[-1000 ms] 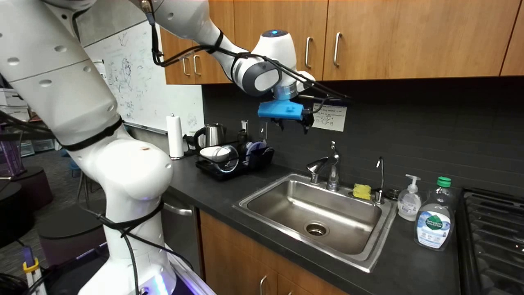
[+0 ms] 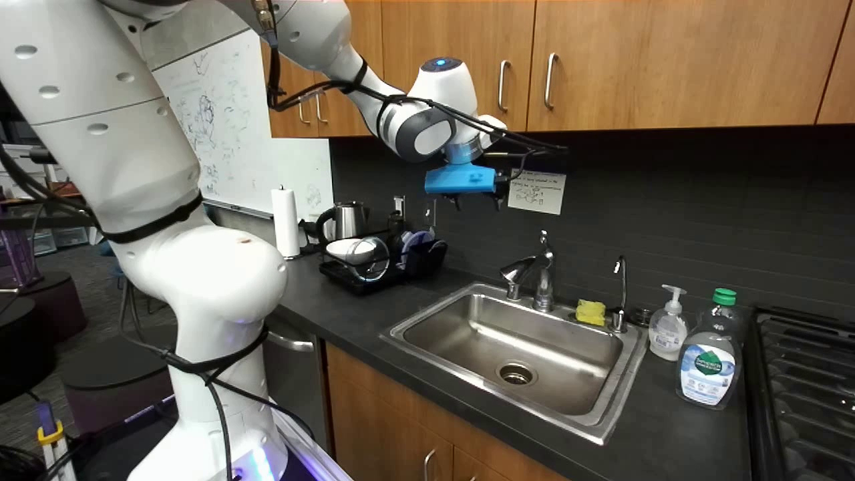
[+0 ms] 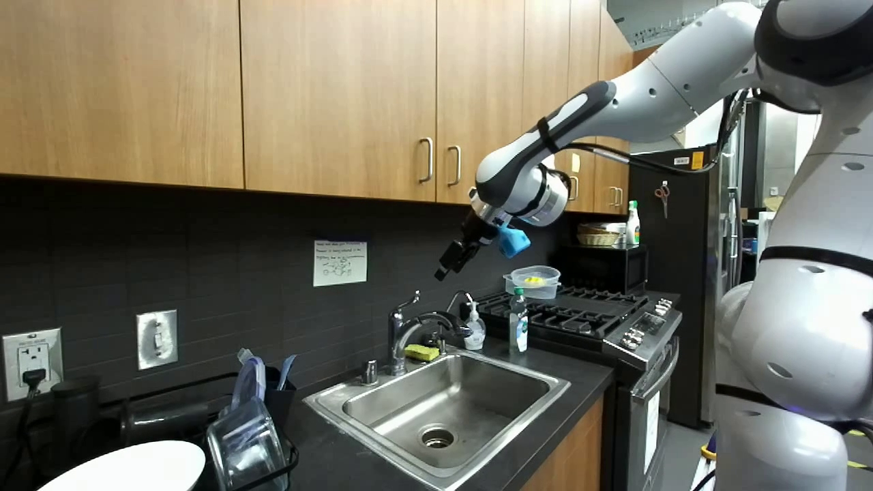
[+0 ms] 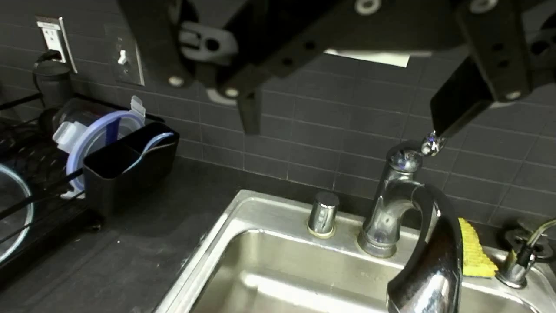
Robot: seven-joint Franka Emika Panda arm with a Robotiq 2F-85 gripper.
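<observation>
High over the back of the sink, my gripper stands open, and its two dark fingers (image 4: 250, 112) are wide apart with nothing between them. In the wrist view the chrome faucet (image 4: 383, 224) rises below and partly under the right finger. Exterior view 2 shows the gripper (image 3: 446, 270) tilted down near the tiled wall, clear of the faucet (image 3: 398, 339). The steel sink (image 2: 513, 410) is empty. A yellow sponge (image 2: 590, 312) rests on its back ledge, partly hidden behind the spout in the wrist view.
A black dish rack (image 2: 361, 280) with dishes stands left of the sink. On the right are a soap pump (image 2: 667, 329), a dish soap bottle (image 2: 710, 361) and the stove (image 2: 809, 385). Wooden cabinets (image 2: 681, 64) hang overhead. Counter between rack and sink is bare.
The arm has shifted slightly, and the gripper sits in nearly the same place in exterior view 1. Objects on the counter have stayed in place.
</observation>
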